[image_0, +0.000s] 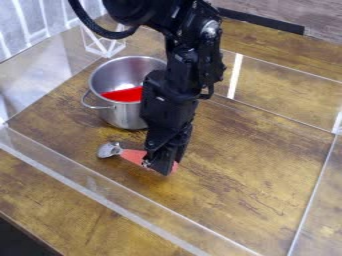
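My black gripper (163, 157) points down over the wooden table, its fingertips at a red-handled metal spoon (112, 149) that lies flat on the wood. The fingers partly hide the red handle, and I cannot tell whether they are closed on it. Behind and to the left stands a steel pot (118, 72) with something red (123, 94) inside, partly hidden by the arm.
The wooden table (261, 170) is clear to the right and in front. A pale strip or edge runs along the left and right sides. A white object (102, 40) stands at the back left.
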